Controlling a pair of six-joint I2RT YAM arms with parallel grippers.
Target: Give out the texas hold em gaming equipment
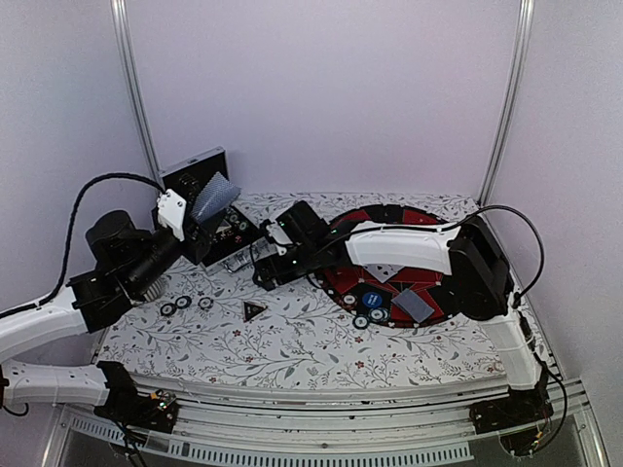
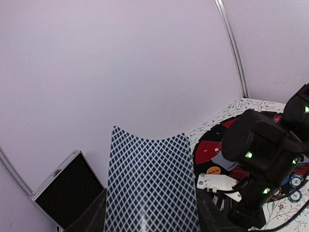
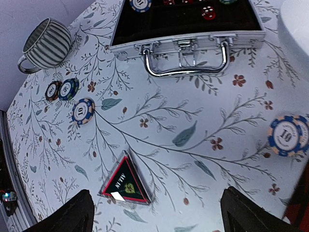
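Note:
Held up at the left of the table, a deck of blue-and-white patterned cards [image 1: 214, 197] fills the lower middle of the left wrist view, with my left gripper shut on its lower end. My right gripper [image 1: 261, 261] hangs open over the table left of the round red-and-black poker mat [image 1: 443, 296]. Its fingers [image 3: 72, 210] have nothing between them. Below it lies the black ALL IN triangle [image 3: 126, 180]. Ahead stands the chip case [image 3: 128, 47], open, with chips and red dice inside. Loose chips [image 3: 83, 110] lie left of the triangle.
A striped cup [image 3: 50, 42] stands upright near the left edge. The white bowl [image 3: 298, 29] shows at the right wrist view's upper right. More chips [image 3: 288, 135] lie by the mat. The table's front middle is clear.

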